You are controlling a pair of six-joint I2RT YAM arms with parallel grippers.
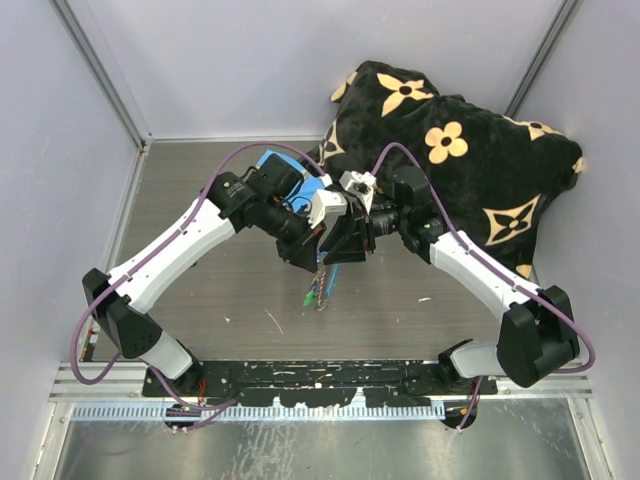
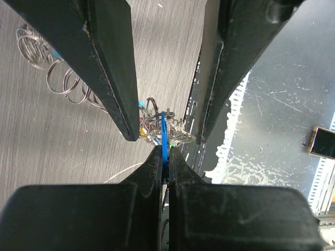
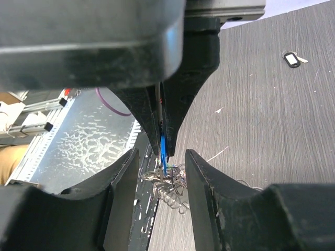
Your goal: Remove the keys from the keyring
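Observation:
My left gripper is shut on a thin blue strap (image 2: 164,133) above the table. Below the strap hangs a tangled bunch of metal rings and small coloured pieces (image 3: 171,189), also visible in the top view (image 1: 320,290). Keys cannot be told apart from rings in the bunch. My right gripper stands part open, its fingertips on either side of the strap just above the bunch, with a gap to it. From the left wrist view, the right fingers (image 2: 118,99) flank the bunch at a distance.
A chain of loose-looking rings (image 2: 68,81) trails to one side. On the table lies a dark key fob (image 3: 291,59) beside a small key. A flowered black cushion (image 1: 440,150) fills the back right; a blue sheet (image 1: 295,165) lies behind the grippers. The front table is mostly clear.

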